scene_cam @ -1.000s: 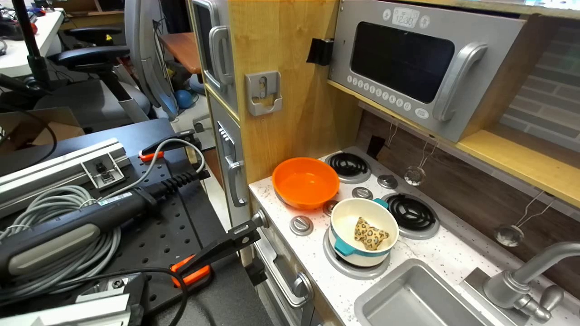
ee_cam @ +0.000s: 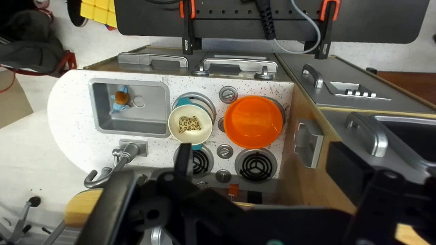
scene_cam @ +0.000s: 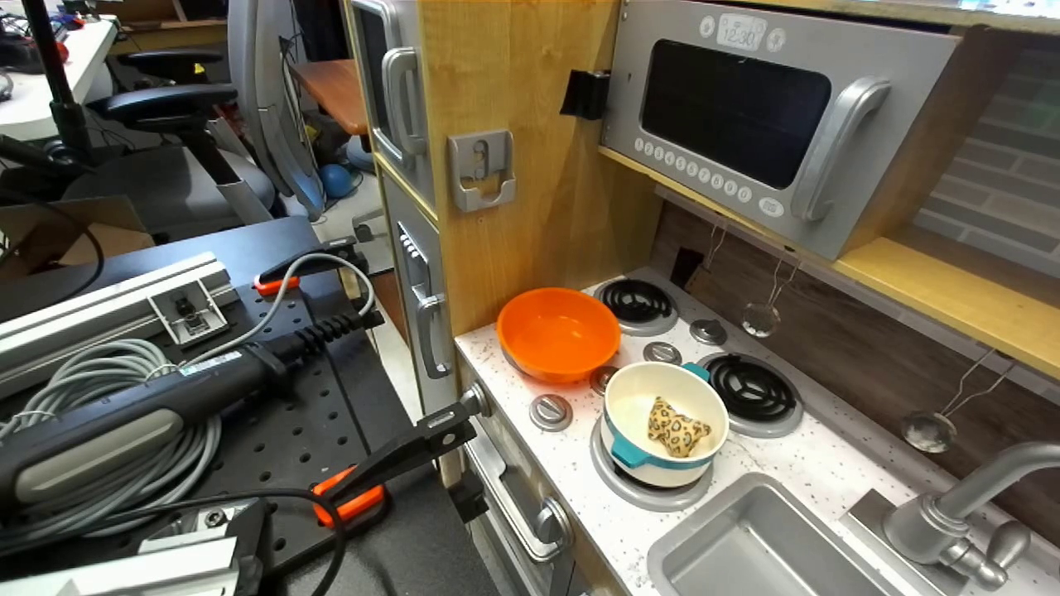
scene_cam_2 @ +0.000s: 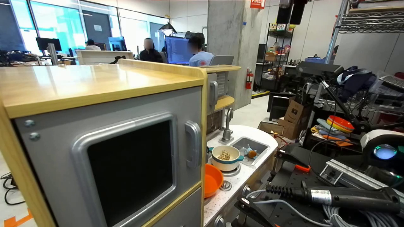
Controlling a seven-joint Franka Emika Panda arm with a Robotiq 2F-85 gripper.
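In the wrist view my gripper hangs high over the toy kitchen counter, its fingers spread wide with nothing between them. A cream pot with teal handles [scene_cam: 623, 402] stands on the front burner nearest the sink. Inside it lies a leopard-print plush piece [scene_cam: 676, 427]. Beside the pot is an empty orange bowl [ee_cam: 254, 122], on the other front burner against the wooden side panel. A blue and brown plush toy [ee_cam: 121, 98] lies in the grey sink [ee_cam: 152, 126]. Exterior view 2 shows the gripper's fingers at its top edge; exterior view 1 does not show the gripper.
Both back burners [ee_cam: 256, 166] are bare. Behind the sink rises a faucet [scene_cam: 936, 508]. A toy microwave [scene_cam: 735, 109] overhangs the back of the counter, with utensils hanging beneath the shelf. A tall cabinet [scene_cam_2: 128, 159] closes off the bowl's side. The dark workbench in front holds a cable bundle [scene_cam: 119, 397].
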